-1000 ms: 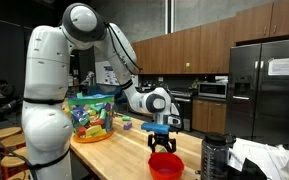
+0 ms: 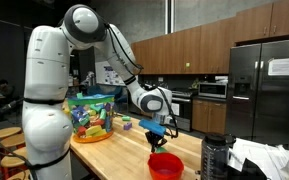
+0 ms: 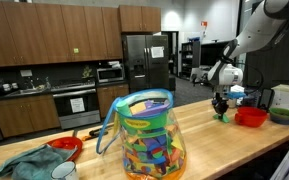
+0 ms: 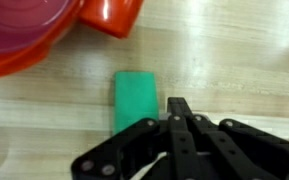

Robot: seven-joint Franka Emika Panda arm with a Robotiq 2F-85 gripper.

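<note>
A green block point(image 4: 135, 101) lies on the wooden table, its lower part hidden behind my gripper in the wrist view. The black fingers are shut, with nothing visible between them, and their tips are just right of the block. A red bowl point(image 4: 44, 62) shows at the upper left of that view, apart from the block. From the second exterior view, the gripper point(image 3: 220, 106) is low over the table by the green block point(image 3: 222, 118), left of the red bowl point(image 3: 251, 117).
A colourful bin point(image 3: 152, 145) stands well away from the gripper. A red plate point(image 3: 66, 147) and a grey-green cloth point(image 3: 32, 163) lie farther off. A black canister point(image 2: 215, 158) stands near the bowl. Much of the middle table point(image 3: 199, 150) is bare.
Compared with about a second ago, the arm's lower end has changed pose beside the bowl and the bowl's visible outline differs. Green now shows near the bowl's rim. The bin stays put.
</note>
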